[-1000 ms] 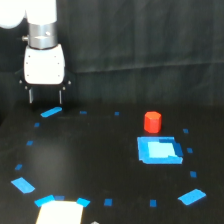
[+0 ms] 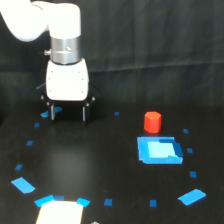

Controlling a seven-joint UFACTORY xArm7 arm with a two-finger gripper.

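Note:
My gripper (image 2: 68,117) hangs at the back left of the dark table, its two fingers spread apart. No object shows held between them; a blue strip (image 2: 57,110) appears behind the left finger, apparently on the table. Toward the back right stands a small red block or cup (image 2: 152,122). Just in front of it sits a shallow blue tray (image 2: 142,157) with a pale, whitish patch inside. The gripper is well to the left of both. How high its fingertips are above the table is hard to tell.
Several blue tape marks lie around the table, among them larger strips at the left (image 2: 22,185) and right (image 2: 191,197). A pale block-like thing (image 2: 60,213) is cut off by the bottom edge. The middle of the table is clear; a dark curtain (image 2: 150,50) hangs behind.
My gripper has moved right and lower in the view, with its fingers still apart. The red object, the blue tray and the tape marks have stayed in place.

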